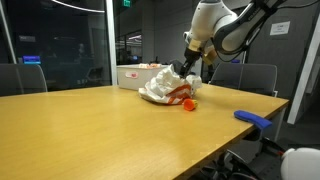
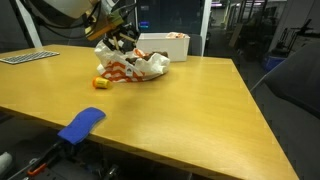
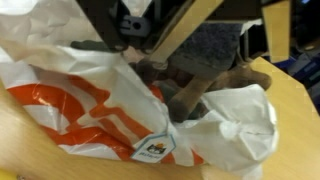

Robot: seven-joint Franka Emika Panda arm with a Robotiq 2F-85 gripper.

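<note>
My gripper (image 1: 190, 66) is over the crumpled white and orange plastic bag (image 1: 166, 86) on the table. Seen by the wrist camera, a grey fuzzy thing with brown parts, perhaps a soft toy (image 3: 208, 56), lies between the fingers, and the fingers look shut on it. The bag (image 3: 105, 110) spreads beneath and to the left, its folds close around the brown parts. In exterior view 2 the gripper (image 2: 125, 38) overlaps the bag (image 2: 130, 66), so the held thing is hard to make out there.
An orange and yellow object (image 2: 101, 83) lies just in front of the bag. A blue object (image 1: 252, 118) rests near the table's edge. Behind the bag stands a white box (image 2: 165, 44). The long wooden table (image 1: 90, 120) is otherwise largely clear.
</note>
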